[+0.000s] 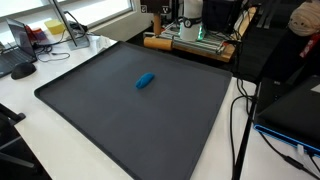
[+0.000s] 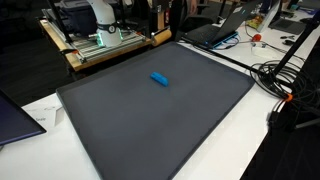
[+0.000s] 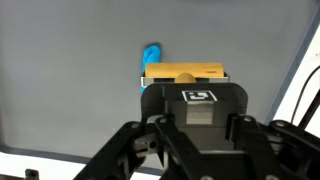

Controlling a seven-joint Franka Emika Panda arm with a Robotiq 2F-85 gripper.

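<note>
An orange-brown wooden block with a rounded knob on it is held in my gripper, which is shut on it; the fingers are mostly hidden. The same block appears beyond the board's far edge in exterior view 1, and its end shows at the top of exterior view 2. A small blue object lies on the dark board. In the wrist view the blue object is beside the block and partly covered by it.
Free board surface surrounds the blue object. A white robot arm base on a metal frame and wooden board stands past the far edge. A laptop and mouse lie at the left; black cables run along the right side.
</note>
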